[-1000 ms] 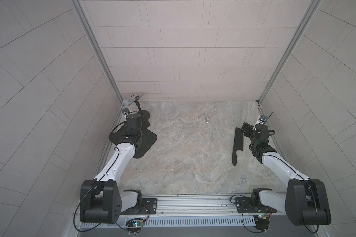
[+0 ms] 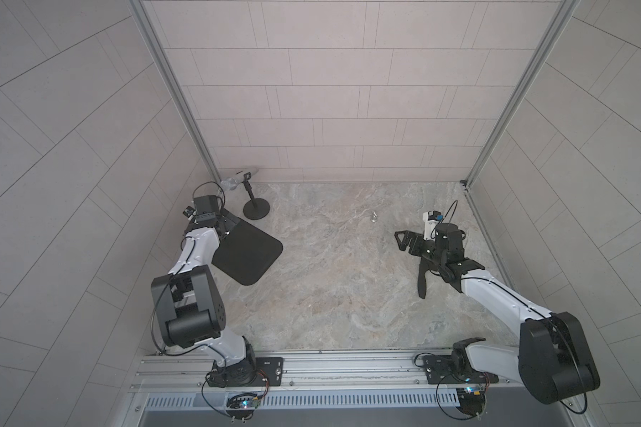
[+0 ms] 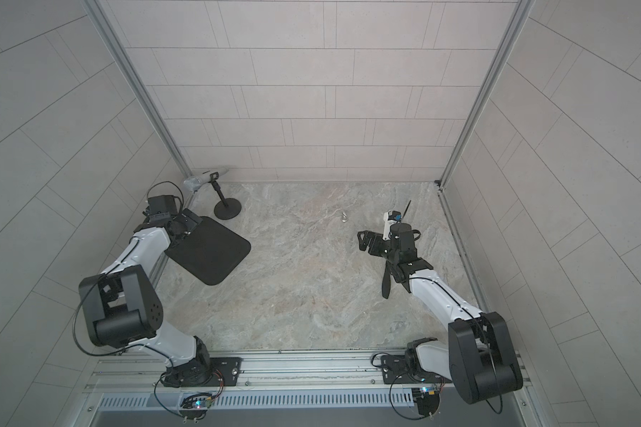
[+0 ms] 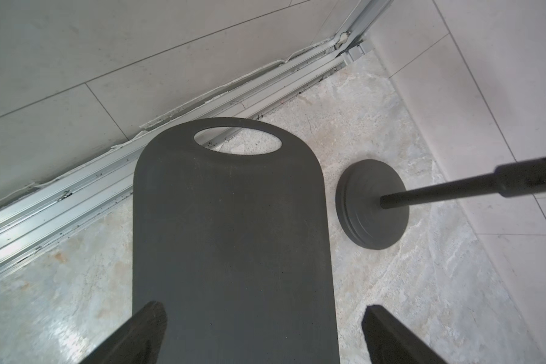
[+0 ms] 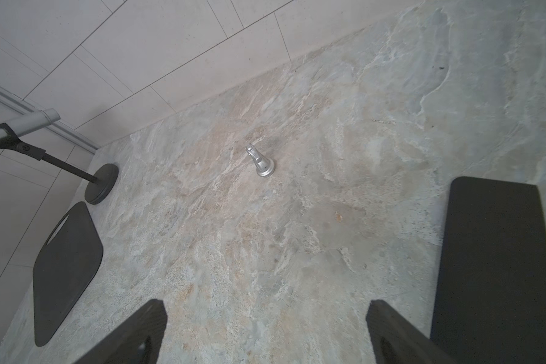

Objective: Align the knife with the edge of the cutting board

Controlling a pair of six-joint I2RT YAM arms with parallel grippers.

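Observation:
The black cutting board (image 4: 236,242) lies flat on the marble surface at the left, its oval handle hole towards the wall side. Over its back-left part, my open left gripper (image 2: 228,222) holds nothing; its fingers (image 4: 142,330) look wide apart in the left wrist view. Far from the board, on the right side, lies the knife, black, with its handle (image 2: 422,284) towards the front. Its broad blade (image 5: 497,261) fills the right of the right wrist view. My right gripper (image 2: 407,240) stands open and empty above and left of the blade, partly covering it from above.
Behind the board stands a round-based black stand (image 2: 256,207) carrying a grey tube-like piece at the wall corner. A small silver object (image 5: 261,162) sits towards the back middle. Wide free surface separates board and knife.
My left gripper has moved left, uncovering more of the board's right part. The right gripper has swung left, from right of the blade to over it and past its left side. Board and knife lie unmoved.

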